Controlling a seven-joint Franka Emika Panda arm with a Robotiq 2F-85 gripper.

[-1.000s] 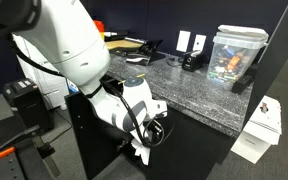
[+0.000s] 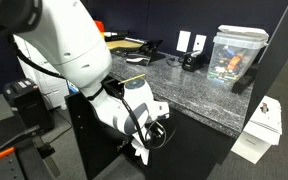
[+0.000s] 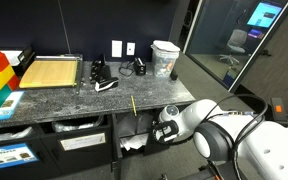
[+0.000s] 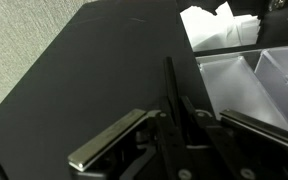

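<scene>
My gripper points down at a dark drawer front (image 4: 84,90), which fills much of the wrist view. Its narrow black fingers look shut at the panel's inner edge; the contact itself is dark and hard to make out. Inside the drawer, clear plastic trays (image 4: 229,78) lie beside crumpled white paper (image 4: 219,25). Exterior view 1 has the white wrist of the arm low in front of the counter, with the gripper (image 2: 156,132) at the dark panel (image 2: 189,150) and partly hidden.
The granite counter (image 2: 199,92) overhangs close behind the arm. A clear bin (image 2: 234,55) of small items stands on it. In exterior view 2, neighbouring drawers (image 3: 82,138) line the left side, and a wooden board (image 3: 50,73) lies on the counter. Grey floor shows in front.
</scene>
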